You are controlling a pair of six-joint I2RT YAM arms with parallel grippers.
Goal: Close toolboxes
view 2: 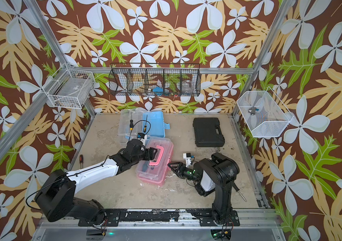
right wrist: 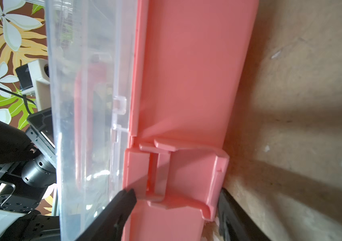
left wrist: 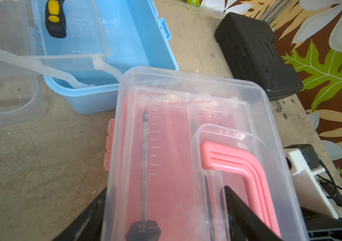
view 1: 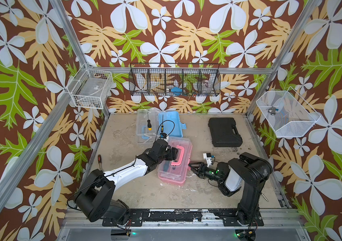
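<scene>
The pink toolbox (view 1: 173, 168), under a clear lid (left wrist: 159, 86), stands mid-table with its lid down. From the left, my left gripper is shut on part of this lid, one finger outside its edge and the other beside the pink handle (left wrist: 235, 160). My right gripper is part open at the box's right side, its fingers on either side of a pink latch (right wrist: 187, 172). Whether that latch is hooked over the lid rim, I cannot tell. Behind it, the blue toolbox (view 1: 170, 127) lies open, its clear lid (view 1: 142, 132) folded leftward with a screwdriver (view 1: 149, 125) on it.
A black case (view 1: 224, 132) lies shut at the back right. Another screwdriver (view 1: 99, 161) rests near the left edge, and a metal shaft (view 2: 241, 194) shows beside the right arm. Wire baskets hang on the frame. The front middle of the table is bare.
</scene>
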